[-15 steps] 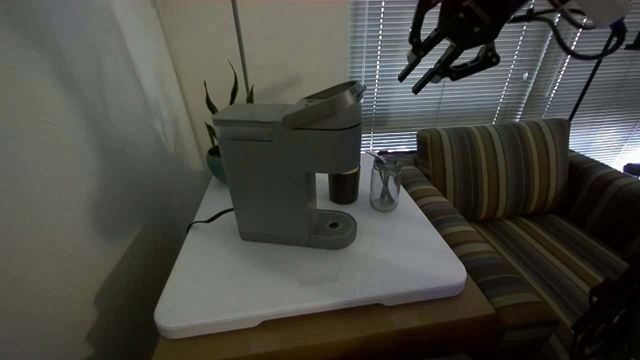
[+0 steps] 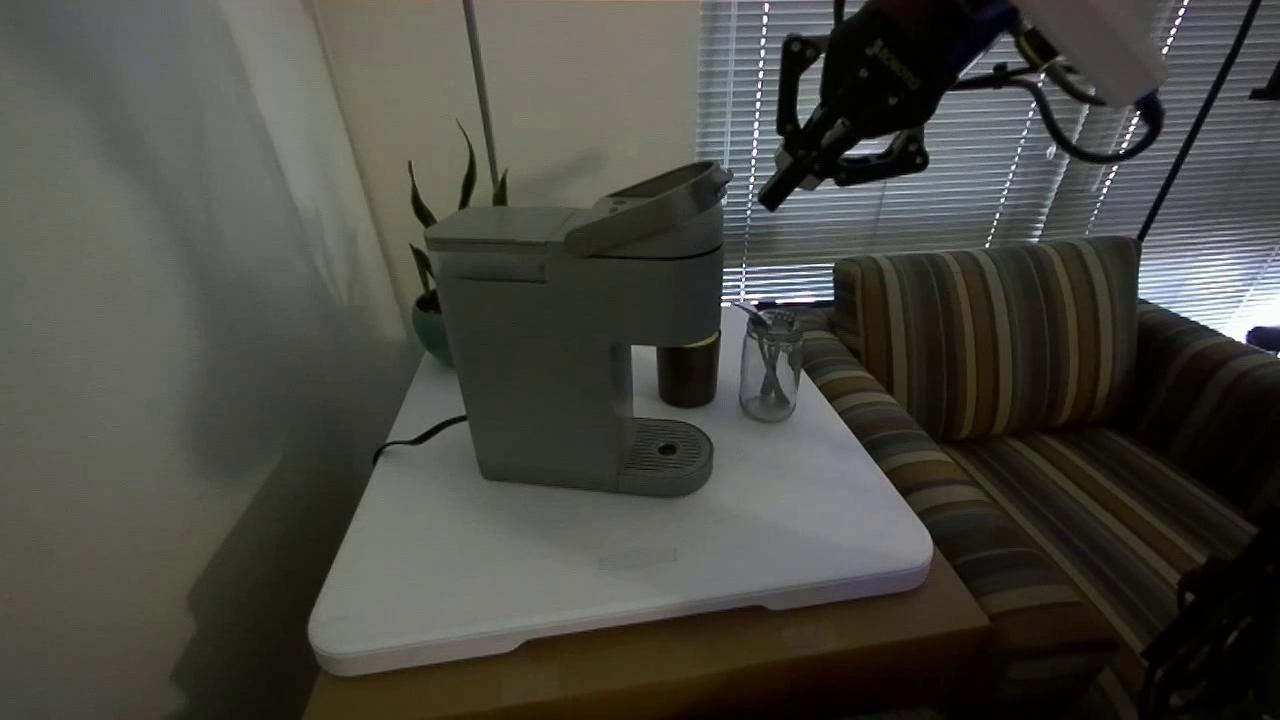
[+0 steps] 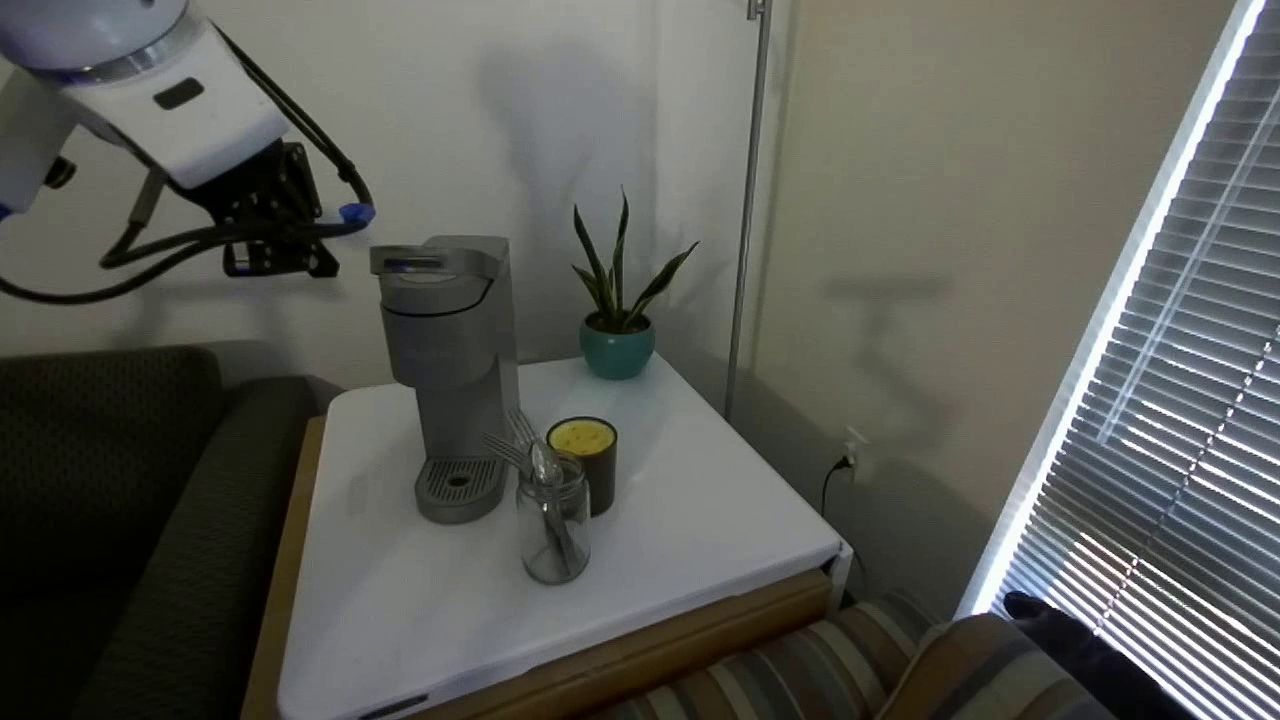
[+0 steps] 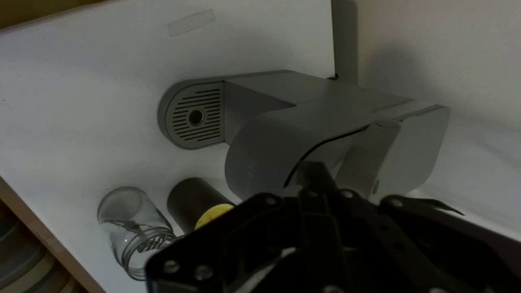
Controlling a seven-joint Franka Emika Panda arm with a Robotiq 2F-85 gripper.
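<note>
A grey coffee maker [image 2: 540, 336] stands upright on the white table, its lid [image 2: 654, 206] tilted up a little at the front. My gripper [image 2: 782, 186] is up in the air in front of that lid, pointing toward it, with a gap between them in exterior view 1. Its fingers are pressed together and nothing shows between them. In the wrist view the shut fingertips [image 4: 312, 173] overlap the coffee maker's head [image 4: 273, 151]. The drip tray [image 3: 459, 482] carries nothing.
Beside the coffee maker stand a glass jar [image 3: 554, 528] of cutlery and a dark cup [image 3: 596, 480] with a yellow top. A potted plant [image 3: 618, 348] is at the back. Bare tabletop [image 2: 528, 564] lies on the coffee maker's near side in exterior view 1.
The gripper has come down and left in exterior view 1, closer to the coffee maker's lid. Its fingers, apart a second ago, are now together. The coffee maker has not moved.
</note>
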